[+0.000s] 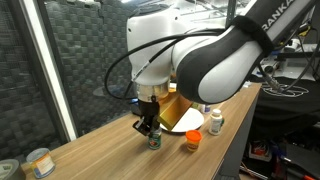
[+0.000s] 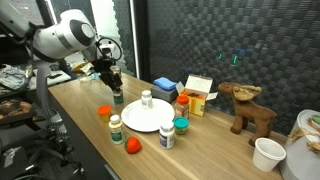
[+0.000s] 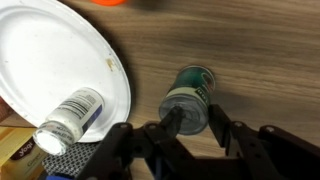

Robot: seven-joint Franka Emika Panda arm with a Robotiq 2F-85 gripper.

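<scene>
A small bottle (image 3: 187, 92) with a green label and a silver cap stands between the dark fingers of my gripper, which is shut on it near the cap. The same green bottle (image 1: 154, 140) shows below the gripper (image 1: 150, 128) in exterior view 1, over the left-middle of the wooden table. In exterior view 2 the green bottle (image 2: 118, 98) looks upright, left of the white plate. Whether its base touches the wood cannot be told.
Beside the bottle are an orange cup (image 2: 104, 111) and the white plate (image 2: 150, 120) with a white bottle (image 2: 147, 98) on it. More bottles, a tomato (image 2: 133, 145) and a yellow box (image 2: 198, 97) crowd around the plate. The table's left part (image 1: 90, 158) is mostly bare.
</scene>
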